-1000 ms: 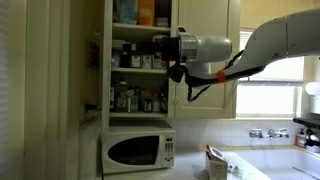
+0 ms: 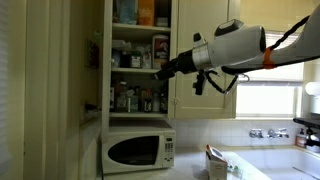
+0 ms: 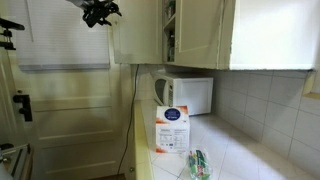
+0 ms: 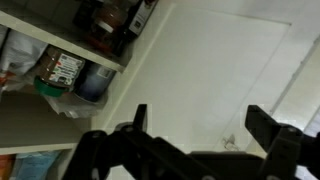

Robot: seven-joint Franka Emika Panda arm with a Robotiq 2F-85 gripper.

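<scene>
My gripper [image 2: 160, 74] hangs in front of the open tall cupboard, level with its middle shelves, pointing left and slightly down. In the wrist view its two dark fingers stand wide apart, and nothing is between them. Past the left finger [image 4: 139, 117] lie the cupboard shelves, with a dark jar with a label [image 4: 62, 70] and a green-lidded jar near the shelf edge. A pale flat panel [image 4: 205, 60], apparently the cupboard door, fills much of that view. In exterior view 2 the gripper [image 3: 97, 14] shows high at the upper left.
Below the shelves a white microwave [image 2: 138, 147] stands on the counter. A white box [image 3: 172, 130] and a clear plastic bag [image 3: 198, 164] rest farther along it. The closed cupboard door [image 2: 207, 90] is close beside the arm; a sink [image 2: 290, 162] lies right.
The arm has drawn back to the right from the upper shelves. My gripper now hangs lower and shows clear in front of the cupboard. The shelf contents look the same.
</scene>
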